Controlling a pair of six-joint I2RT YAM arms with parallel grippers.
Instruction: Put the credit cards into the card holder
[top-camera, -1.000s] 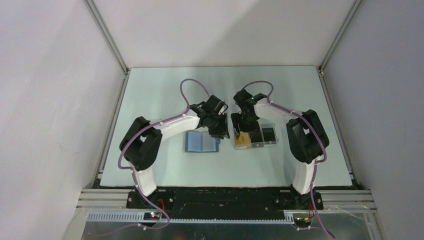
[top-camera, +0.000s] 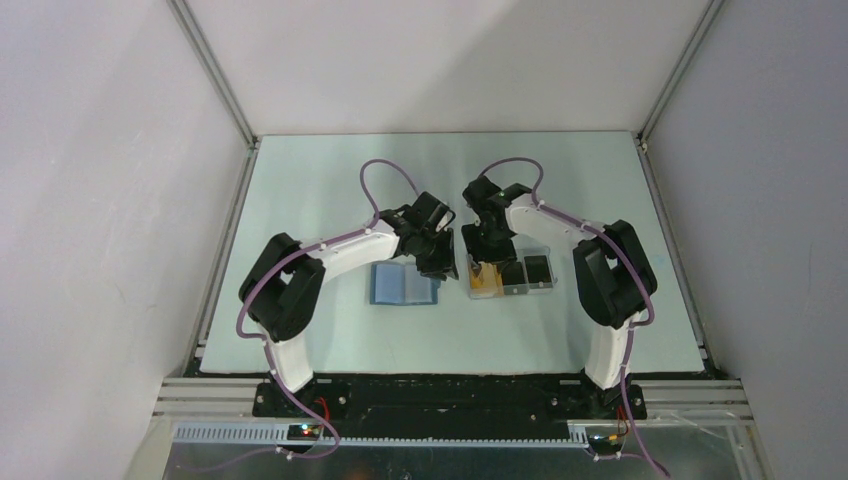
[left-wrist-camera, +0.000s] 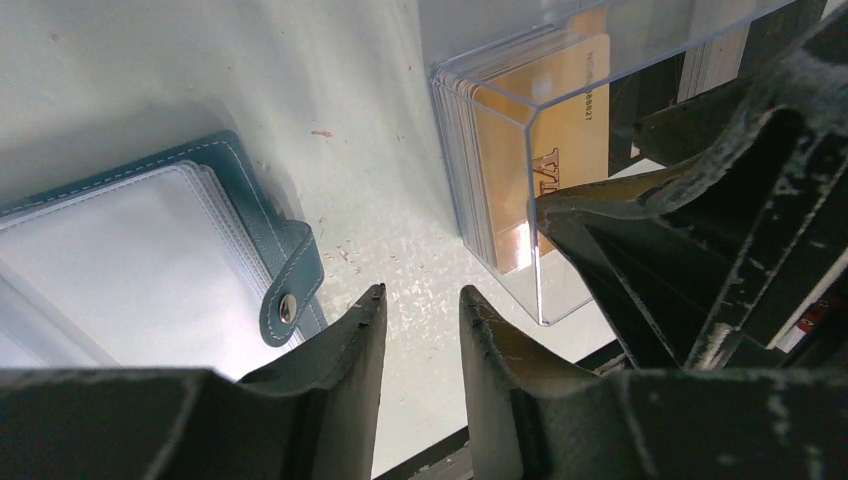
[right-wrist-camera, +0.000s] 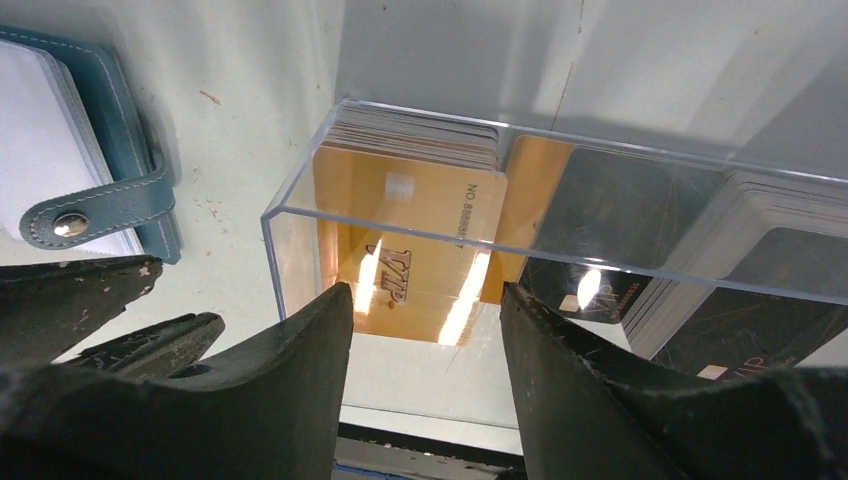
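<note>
An open blue card holder (top-camera: 404, 284) with clear sleeves lies left of centre; its snap strap (left-wrist-camera: 290, 290) shows in the left wrist view. To its right stands a clear box (right-wrist-camera: 610, 262) with gold credit cards (right-wrist-camera: 420, 225) at its left end and black cards (right-wrist-camera: 770, 320) further right. My right gripper is partly open over the gold cards, its fingers apart with nothing seen held. Between holder and box is my left gripper, also partly open and empty, above bare table.
The two grippers are close together, and the right one's fingers (left-wrist-camera: 600, 220) reach across the box wall in the left wrist view. Bare white table (top-camera: 420, 345) lies in front and behind.
The right gripper has risen slightly over the gold cards. My left arm has hardly moved; holder and box stay where they were.
</note>
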